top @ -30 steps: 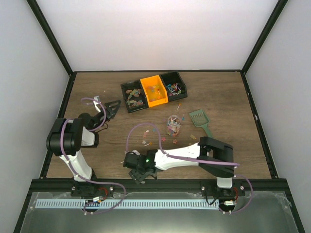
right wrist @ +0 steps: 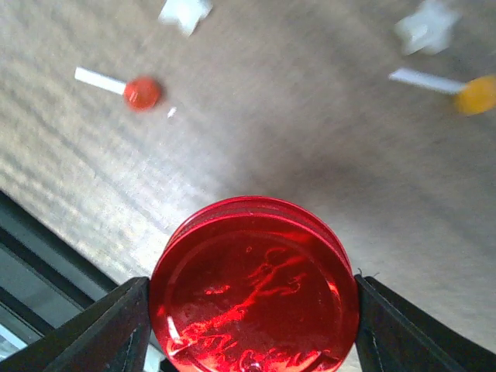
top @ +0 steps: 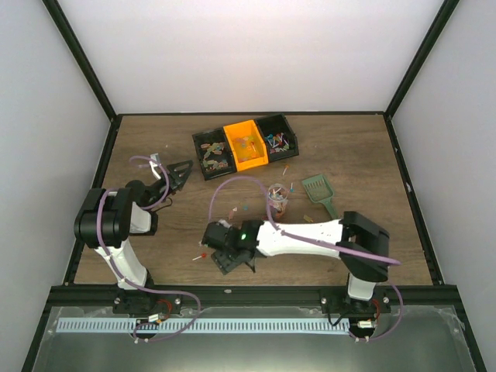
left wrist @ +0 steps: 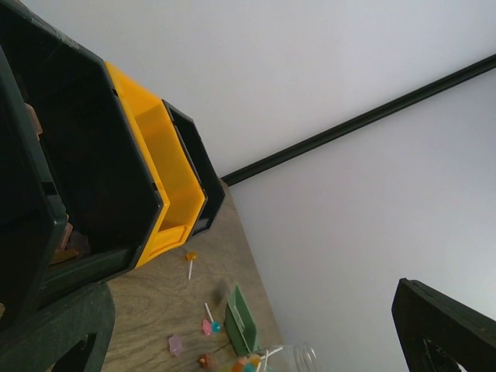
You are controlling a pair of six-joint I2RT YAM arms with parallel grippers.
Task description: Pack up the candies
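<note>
In the right wrist view a shiny red lid [right wrist: 256, 291] fills the space between the fingers of my right gripper, which is shut on it. From above, that gripper is over the front middle of the table, and the lid is hidden. A clear jar [top: 277, 198] with candies in it stands uncovered behind the right arm. My left gripper [top: 184, 172] is open and empty at the left, beside the black bin [top: 203, 169]. Loose candies lie about, including a red lollipop [right wrist: 142, 93], an orange lollipop [right wrist: 474, 96] and a star candy [right wrist: 186, 12].
A yellow bin [top: 246, 163] and another black bin [top: 288, 152] adjoin the left one; all hold candies. A green scoop [top: 318, 187] lies right of the jar. Bare table lies to the far right. The front frame bar [right wrist: 46, 267] is close to the right gripper.
The left arm has stayed still.
</note>
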